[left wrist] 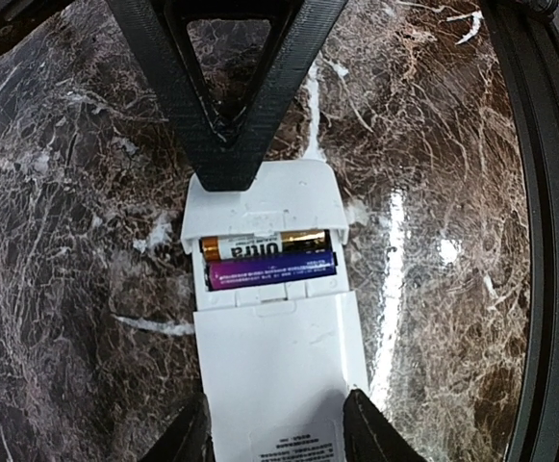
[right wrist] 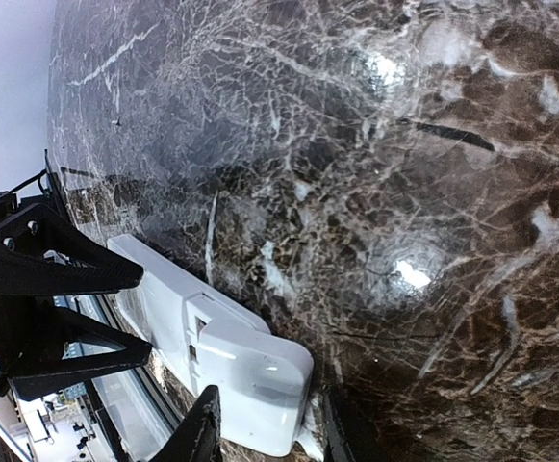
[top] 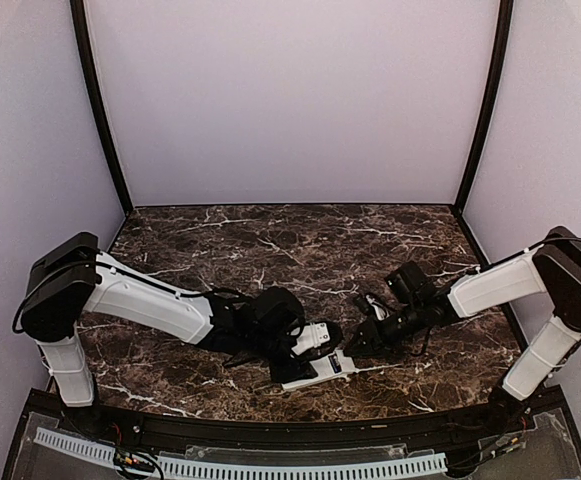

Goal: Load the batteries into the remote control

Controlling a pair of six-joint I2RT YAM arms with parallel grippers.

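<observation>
The white remote control [top: 328, 370] lies at the front middle of the table. In the left wrist view two batteries, an orange-and-white one [left wrist: 260, 244] and a purple one [left wrist: 271, 271], lie side by side in its compartment, partly under the white end piece [left wrist: 265, 200]. My left gripper is open, its fingertips by the two sides of the remote's body. In the right wrist view my right gripper stands open over the remote's rounded end [right wrist: 255, 380]. Whether its fingers touch that end is unclear.
The dark marbled table [top: 220, 235] is clear behind the arms. Both grippers are close together over the remote, with the left gripper's fingers [right wrist: 77, 271] showing in the right wrist view. A dark frame edge [top: 270, 428] runs along the front.
</observation>
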